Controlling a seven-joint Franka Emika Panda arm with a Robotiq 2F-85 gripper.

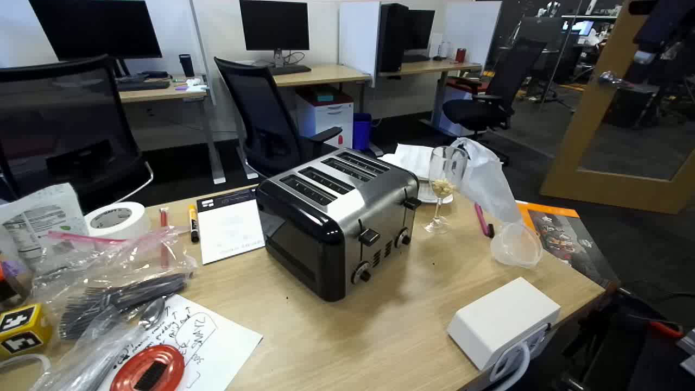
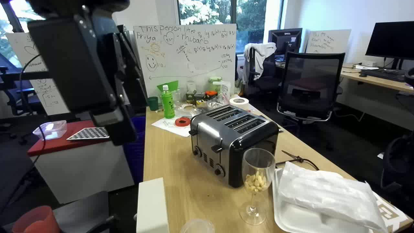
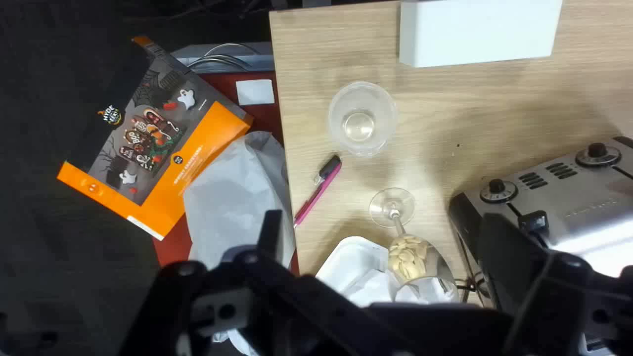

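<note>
My gripper is open, its two dark fingers wide apart with nothing held between them. It hangs above the table; exterior view 2 has the gripper [image 2: 122, 130] large at the upper left. Below it in the wrist view stands a stemmed glass [image 3: 391, 207] partly filled with pale nut-like pieces [image 3: 409, 255]. An empty clear plastic cup [image 3: 362, 118] is farther up that view. The silver and black four-slot toaster [image 1: 345, 208] rests mid-table, behind the glass [image 2: 258, 163] in exterior view 2.
A white box [image 1: 505, 319] sits by the table edge. Beside the glass lies a white tray [image 2: 285, 215] with crumpled wrapping [image 2: 330, 194]. A pink pen [image 3: 317, 196] and an orange package [image 3: 172, 172] are nearby. Clutter, including a green bottle [image 2: 168, 101], fills the far end.
</note>
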